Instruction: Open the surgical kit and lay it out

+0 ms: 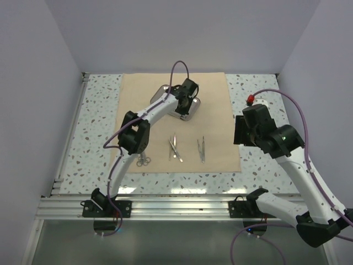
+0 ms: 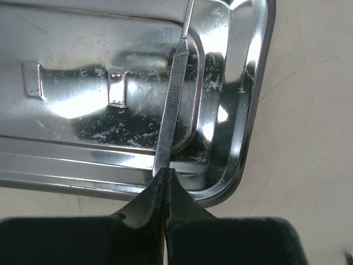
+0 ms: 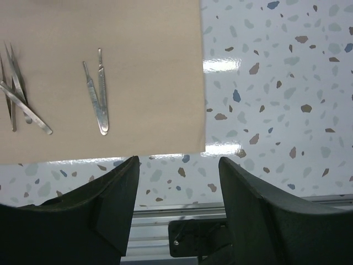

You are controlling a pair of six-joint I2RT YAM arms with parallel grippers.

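A steel tray [image 2: 83, 38] lies at the back of the beige cloth [image 1: 215, 105], partly hidden by my left arm from above. My left gripper is shut over it, its tips at the lower end of a flat scalpel handle [image 2: 171, 105] lying in the tray; nothing clearly shows between the fingers. On the cloth lie two scalpel handles [image 3: 102, 94], a group of crossed tweezers and slim instruments [image 3: 30, 113], and scissors [image 1: 144, 160]. My right gripper hangs open and empty over the right side of the table.
The speckled tabletop [image 3: 276, 99] is bare to the right and left of the cloth. The middle right of the cloth is free. A metal rail [image 1: 165, 204] runs along the front edge.
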